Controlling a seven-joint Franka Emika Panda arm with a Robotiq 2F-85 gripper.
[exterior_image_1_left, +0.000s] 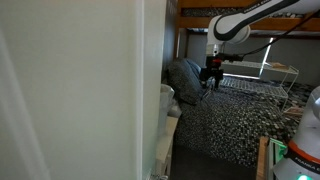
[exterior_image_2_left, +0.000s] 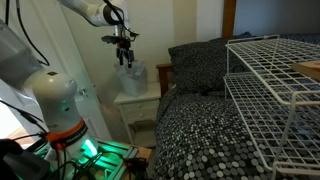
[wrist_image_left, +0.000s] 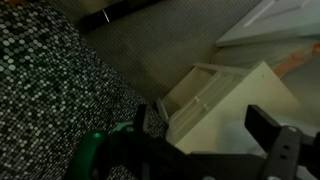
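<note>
High up in exterior view 1, my gripper (exterior_image_1_left: 211, 77) points downward in the air. In exterior view 2 the same gripper (exterior_image_2_left: 125, 60) hangs in front of a pale, bag-lined bin (exterior_image_2_left: 138, 78), which stands on a white cabinet (exterior_image_2_left: 138, 112). From the wrist view, the gripper is open, its dark fingers (wrist_image_left: 259, 124) spread apart with nothing seen between them. Below them show the cabinet (wrist_image_left: 225, 108) and its partly open side. Much of the bin is hidden behind the white panel in exterior view 1.
A bed with a dark dotted cover (exterior_image_2_left: 205, 130) fills the floor area beside the cabinet. A white wire rack (exterior_image_2_left: 270, 90) stands on the right. One large white panel (exterior_image_1_left: 75, 90) blocks the left of exterior view 1. Bare floor (wrist_image_left: 140, 50) lies between bed and cabinet.
</note>
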